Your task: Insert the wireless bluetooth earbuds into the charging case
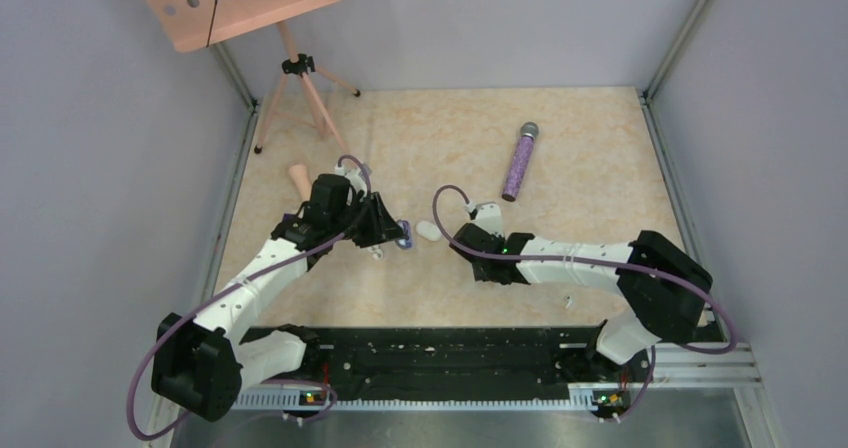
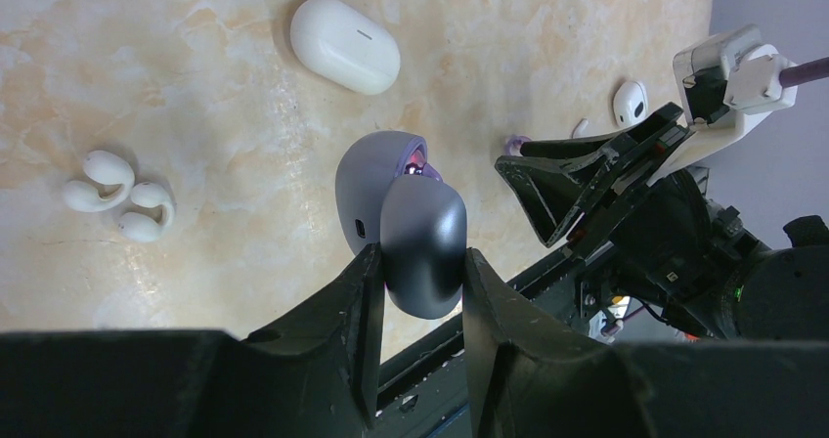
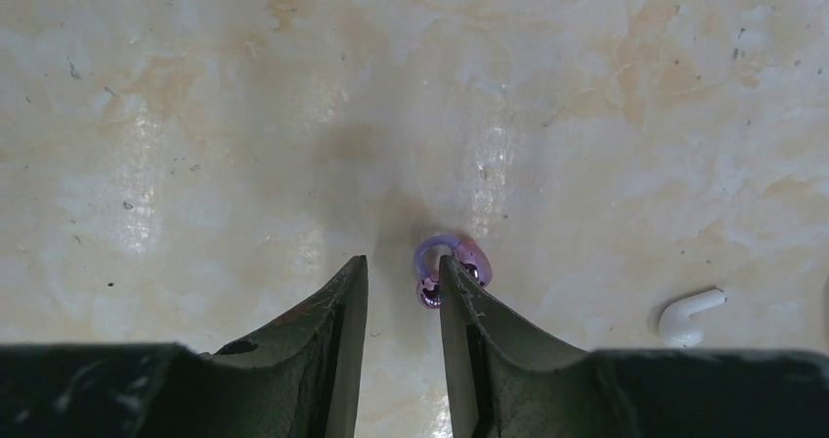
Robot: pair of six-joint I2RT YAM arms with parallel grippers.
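My left gripper is shut on the purple charging case point(image 2: 367, 192). The case hangs open, its grey shell between the fingertips; something shiny shows in its pink interior, but I cannot tell what. A purple clip-shaped earbud point(image 3: 469, 260) lies on the table in the right wrist view. My right gripper is part open with nothing held; its right finger point(image 3: 452, 301) overlaps part of that earbud in the view. From the left wrist view, the earbud point(image 2: 516, 145) shows beside the fingers of my right gripper.
A closed white case point(image 2: 344, 45) lies near the purple case. Two white clip earbuds point(image 2: 106, 179) are at the left. A white stemmed earbud point(image 3: 684, 321) lies right of the purple one. At the back stand a microphone point(image 1: 520, 163) and a pink stand point(image 1: 315, 98).
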